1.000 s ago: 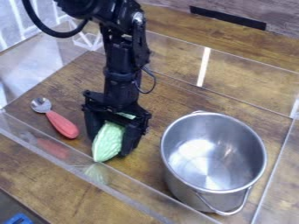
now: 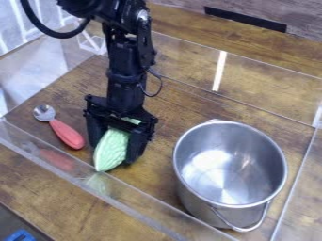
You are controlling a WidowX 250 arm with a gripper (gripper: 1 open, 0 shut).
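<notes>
My black gripper (image 2: 119, 129) is low over a pale green, ribbed, elongated object (image 2: 112, 151) on the wooden surface, its fingers around that object's upper part. Whether the fingers are closed on it is unclear, as the dark gripper hides the contact. A red-handled metal spoon (image 2: 66, 132) lies to the left, apart from the gripper. A large steel pot (image 2: 228, 172) with a wire handle stands empty at the right.
A clear low barrier crosses the near left, with wood (image 2: 63, 204) beyond it and a blue item (image 2: 18, 235) in the bottom corner. The wooden surface behind and to the right of the gripper is mostly clear.
The gripper and the green object have shifted slightly left together; the spoon and pot have not moved.
</notes>
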